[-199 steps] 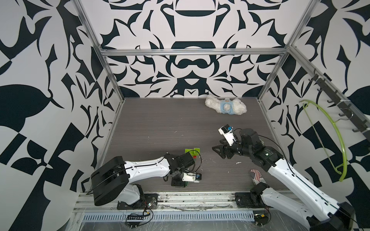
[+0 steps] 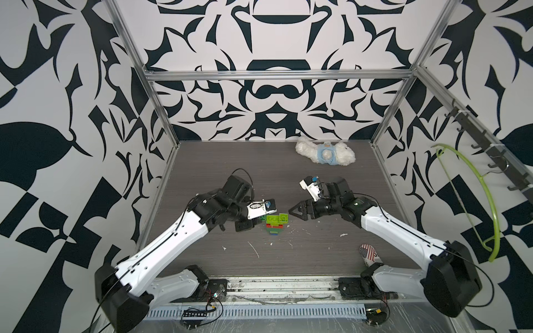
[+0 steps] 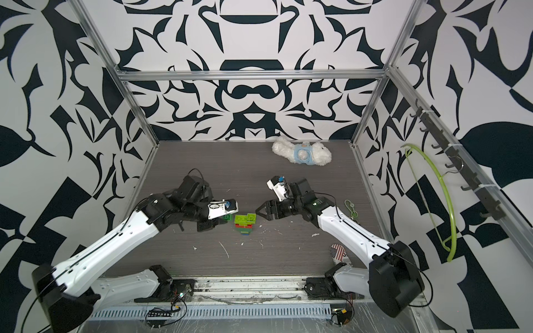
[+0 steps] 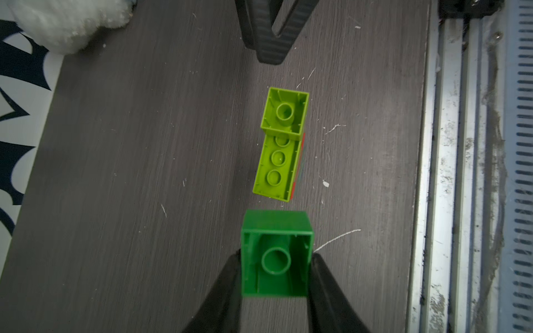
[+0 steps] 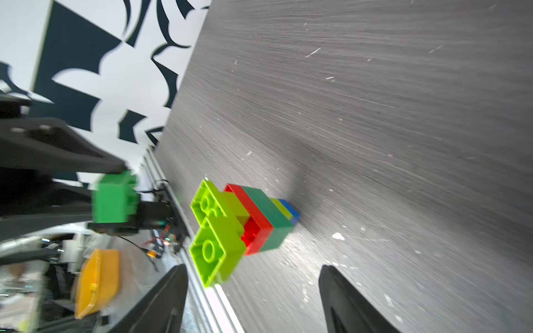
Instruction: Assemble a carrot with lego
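Note:
A stack of lego bricks [image 5: 255,222] stands on the table: blue at the bottom, then yellow-green, dark green, red, and lime bricks on top. One lime brick [image 4: 284,112] sits at one end of the top, slightly higher than the longer lime brick [image 4: 276,166] beside it. My left gripper is shut on a green brick [image 4: 276,222], hollow side facing its wrist camera, held apart from the stack. On the stack's other side, my right gripper has its fingers [image 5: 166,302] spread with nothing between them, and it is clear of the bricks.
A white plush toy [image 2: 326,152] lies at the back of the table. A patterned shoe-like item [image 2: 369,254] rests near the right front. Green-handled scissors [image 3: 351,209] lie to the right. Open table [image 2: 200,161] surrounds the stack.
From the front edge, my left arm has swung back with the green brick to the stack's left side. My right gripper has moved left, closer to the stack.

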